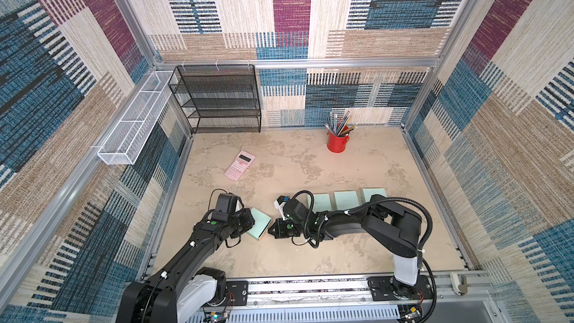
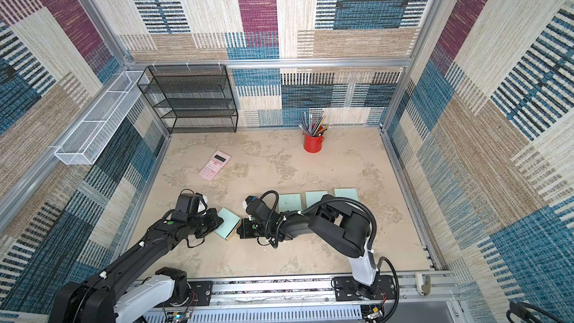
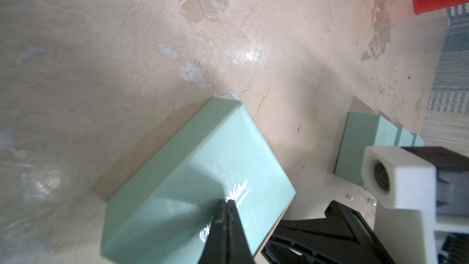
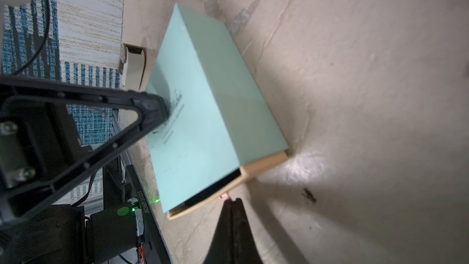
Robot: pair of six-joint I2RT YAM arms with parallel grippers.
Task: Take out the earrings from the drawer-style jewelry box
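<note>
The mint-green drawer-style box (image 3: 244, 166) sits at an angle on the table between my two arms, white lettering on its top. My left gripper is shut, its fingertips over or against that top face; nothing shows between them. In the right wrist view a dark gap separates the green sleeve from the tan drawer front (image 4: 266, 164), so the drawer is slightly out. A small pink tab (image 4: 224, 196) pokes from that front. My right gripper is shut with its fingertips right at the tab; whether any of it is pinched is unclear. No earrings are visible.
Three more mint-green boxes (image 1: 346, 199) stand in a row behind the right arm. A pink calculator (image 1: 240, 165) lies behind the left gripper, and a red pencil cup (image 1: 337, 142) stands at the back. Mid-table is mostly clear.
</note>
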